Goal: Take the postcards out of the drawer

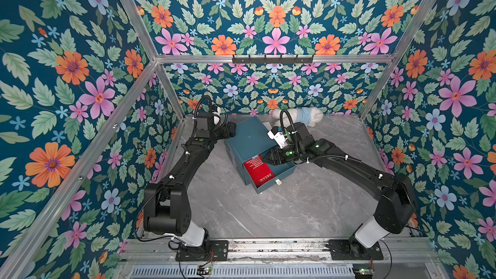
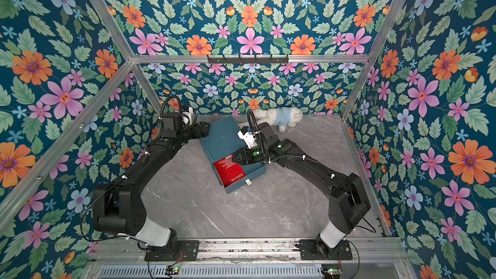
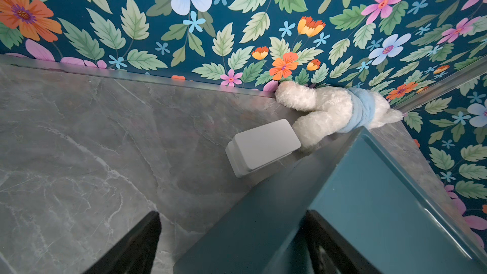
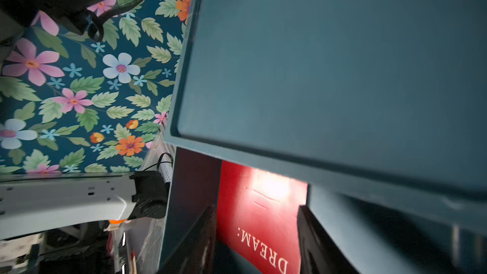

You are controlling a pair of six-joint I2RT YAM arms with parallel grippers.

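Note:
A blue-green drawer box [image 1: 251, 137] stands on the table with its drawer [image 1: 285, 177] pulled out toward the front. Inside the drawer lies a red postcard [image 1: 257, 170] printed "DREAM" in white; whether more cards lie beneath it cannot be told. My right gripper is over the drawer, its fingers parted on either side of the red card in the right wrist view, with no grip on it visible. At the box's back left side, my left gripper is open, one finger [image 3: 329, 243] overlapping the box edge in its wrist view.
Behind the box lie a white plush toy [image 3: 334, 109] with a blue band and a small white box [image 3: 266, 147]. Bare grey table [image 1: 222, 206] extends in front of the box and to both sides. The right forearm [image 1: 341, 160] crosses above the table's right half.

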